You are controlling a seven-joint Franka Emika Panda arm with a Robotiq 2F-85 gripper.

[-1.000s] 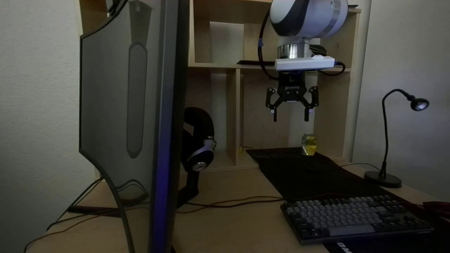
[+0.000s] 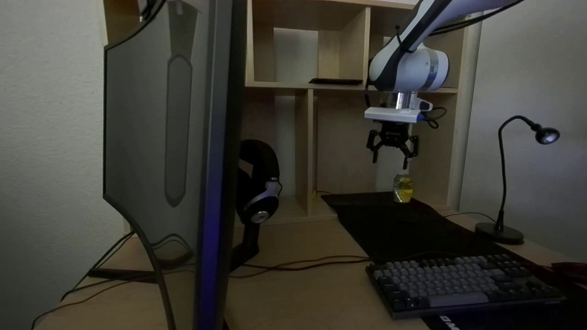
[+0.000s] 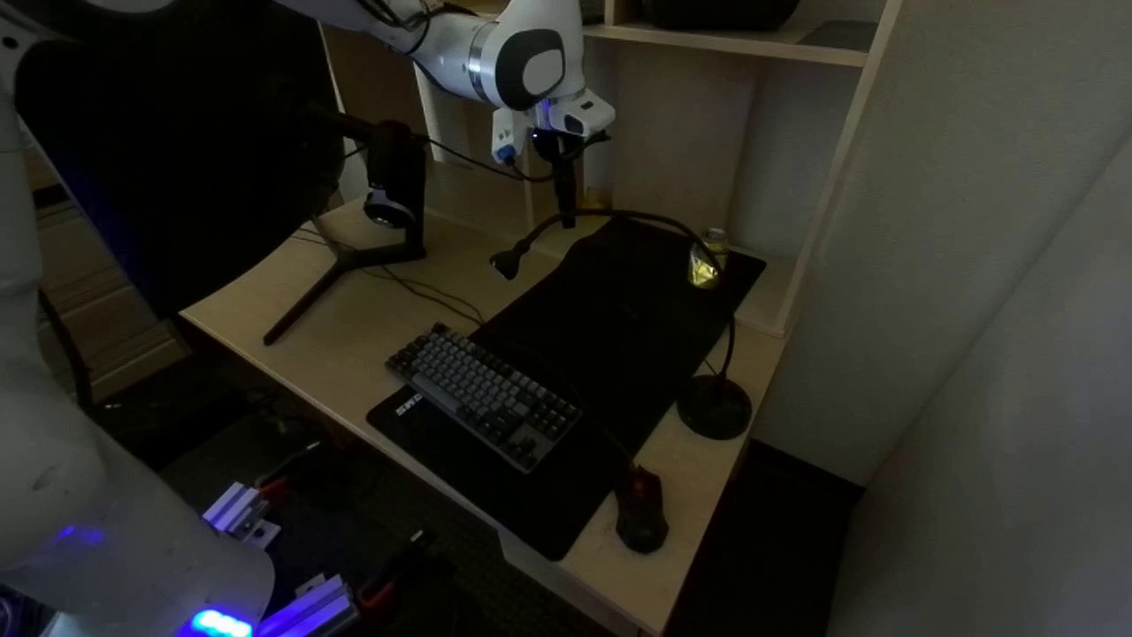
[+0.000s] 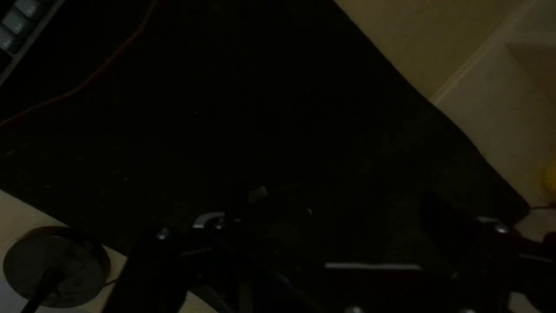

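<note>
My gripper [image 2: 390, 160] hangs open in the air above the far part of the black desk mat [image 2: 379, 225], with nothing between its fingers. A small clear jar or can with yellow on it [image 2: 402, 189] stands upright on the mat's far end, below the gripper and slightly to its right in exterior view 1. From exterior view 2 the same yellow container [image 3: 705, 261] appears behind the lamp's bent neck, well right of my gripper [image 3: 568, 221]. The wrist view is very dark; the fingers [image 4: 487, 229] frame bare mat, and I cannot make out the container there.
A black desk lamp [image 3: 714, 405] stands on the desk's right side, its neck arching over the mat. The keyboard [image 3: 483, 395] and mouse [image 3: 641, 511] lie toward the front. Monitor [image 2: 159, 126], headphones [image 2: 258, 181] and shelf [image 2: 308, 154] border the area. Mid-mat is clear.
In exterior view 1 the gripper has moved farther from the camera, a little to the right and lower, and has turned and tilted. It stays open. The yellow container has not moved.
</note>
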